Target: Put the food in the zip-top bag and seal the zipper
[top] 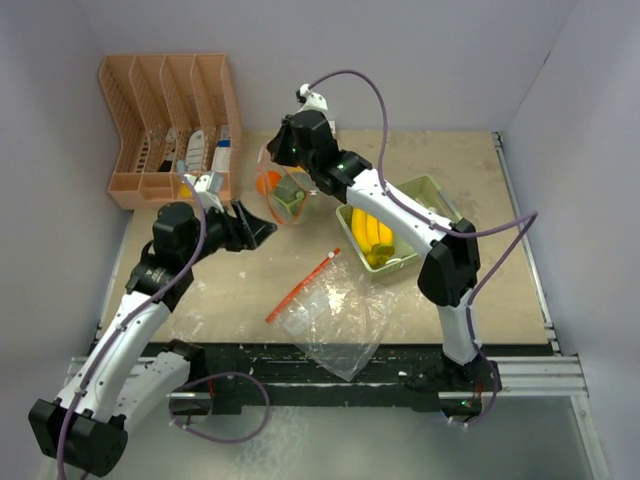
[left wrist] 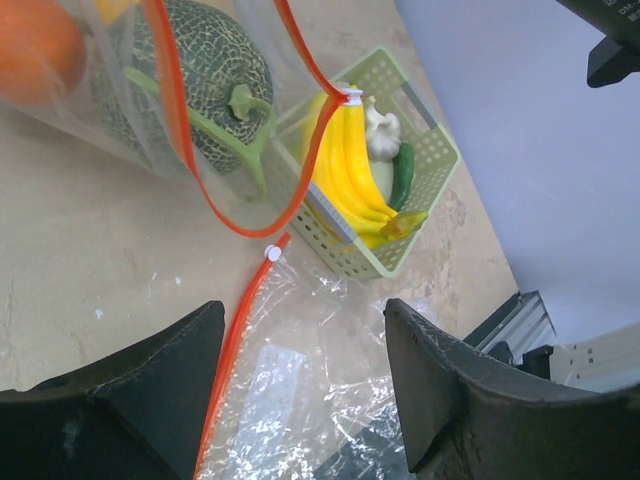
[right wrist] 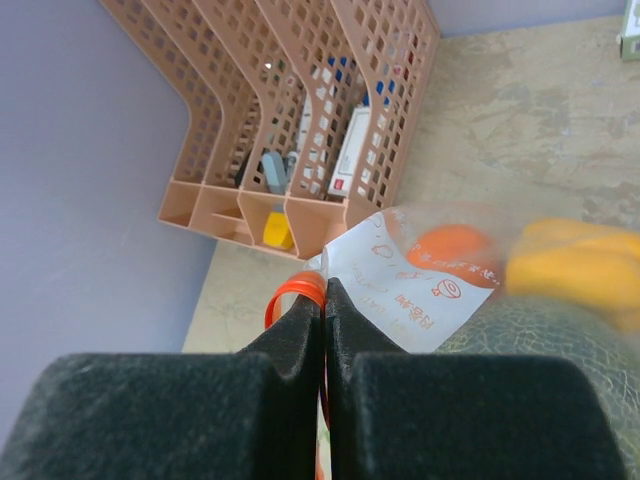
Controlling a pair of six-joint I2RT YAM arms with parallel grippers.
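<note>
A clear zip-top bag with an orange rim (left wrist: 180, 110) hangs with its mouth gaping. Inside it are an orange vegetable (left wrist: 40, 50), a dark green melon-like food (left wrist: 215, 70) with a light green stem, and something yellow (right wrist: 570, 265). My right gripper is shut on the bag's orange rim, pinched at the fingertips. Just in front of the bag's mouth, at its near left in the top view, my left gripper (top: 262, 232) stands open. Nothing lies between its fingers in the left wrist view; the bag is beyond them.
A second clear bag (top: 335, 312) with an orange strip lies flat and empty near the front. The green basket (top: 440, 195) at right holds bananas (top: 370, 235) and other foods. At back left stands a compartmented orange rack (top: 120, 185). Bare table shows at front left.
</note>
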